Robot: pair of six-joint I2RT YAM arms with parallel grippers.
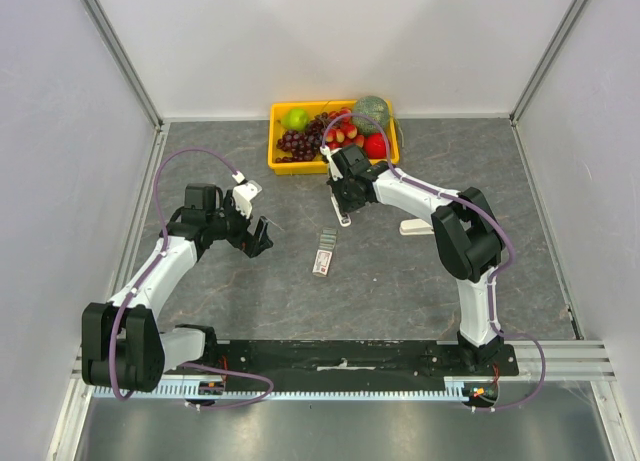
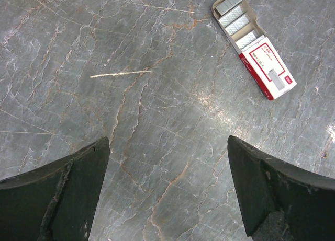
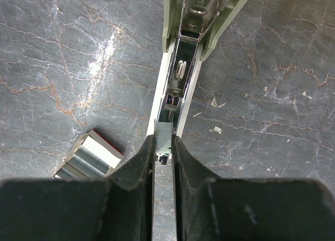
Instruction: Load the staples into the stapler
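Observation:
The open stapler [image 3: 180, 68] lies on the grey table, its white base and metal channel below my right wrist camera. My right gripper is shut on a strip of staples [image 3: 163, 132] at the near end of that channel; whether the strip rests inside cannot be told. The open staple box [image 2: 267, 68], with several strips in it, lies on the table left of and nearer than the stapler. My left gripper hangs open over bare table, to the left of the box.
A yellow bin [image 1: 275, 151] of fruit stands at the back, just behind the stapler. A white object [image 1: 416, 227] lies at the right, by the right arm. The front middle and left table are mostly clear.

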